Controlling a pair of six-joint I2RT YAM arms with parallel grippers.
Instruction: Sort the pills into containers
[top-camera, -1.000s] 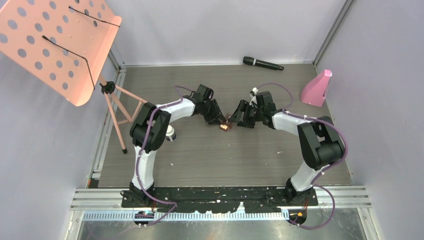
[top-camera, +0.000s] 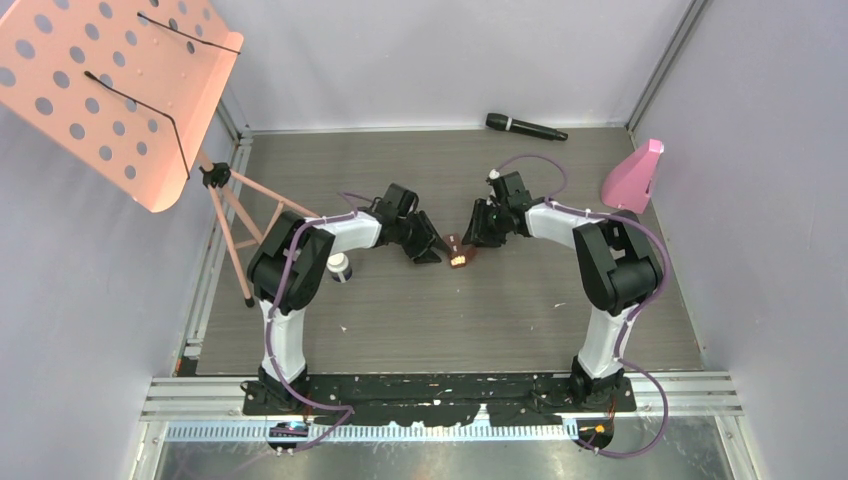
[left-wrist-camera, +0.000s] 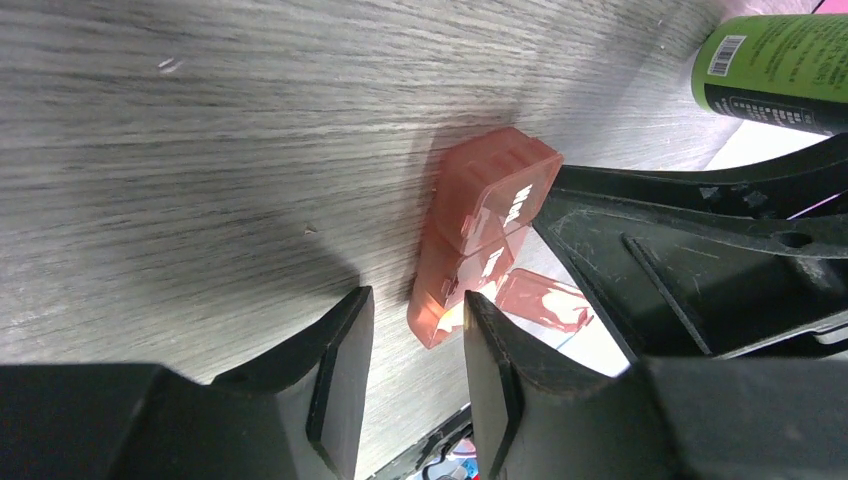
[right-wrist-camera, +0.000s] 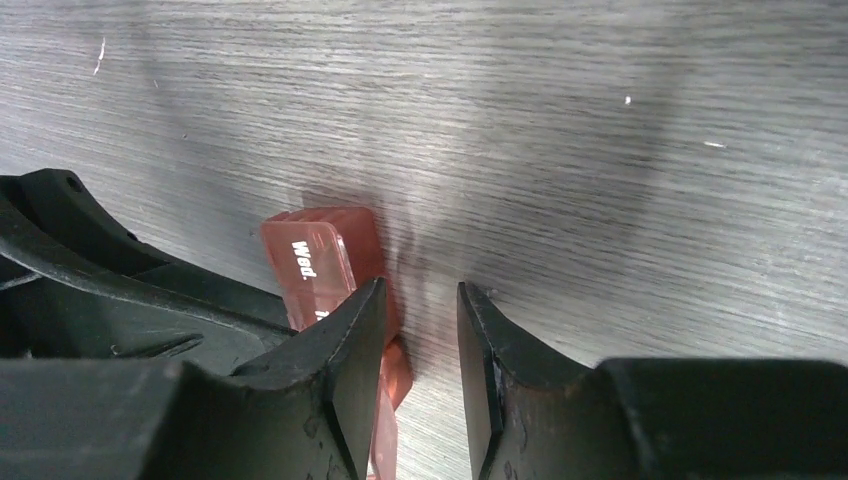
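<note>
A translucent red pill box (top-camera: 457, 258) lies on the table between my two grippers, white lettering on its lids. One lid (left-wrist-camera: 547, 302) stands out to the side, seen in the left wrist view. My left gripper is part open, its fingertips close to the near end of the box. Against the box's other side are the dark fingers (left-wrist-camera: 640, 230) of my right gripper. In the right wrist view these fingers are a little apart with tabletop between them, and the box (right-wrist-camera: 318, 265) is partly behind the left one; their grip is unclear. No loose pills can be made out.
A green labelled bottle (left-wrist-camera: 780, 70) stands beyond the right gripper. Near the left arm is a white-capped jar (top-camera: 339, 267). A black microphone (top-camera: 526, 127), a pink metronome-shaped object (top-camera: 632, 176) and a peach music stand (top-camera: 230, 190) edge the table. Its front is mostly clear.
My right gripper has come left. The box has turned and shifted slightly right. The left gripper has moved a little toward the table's front.
</note>
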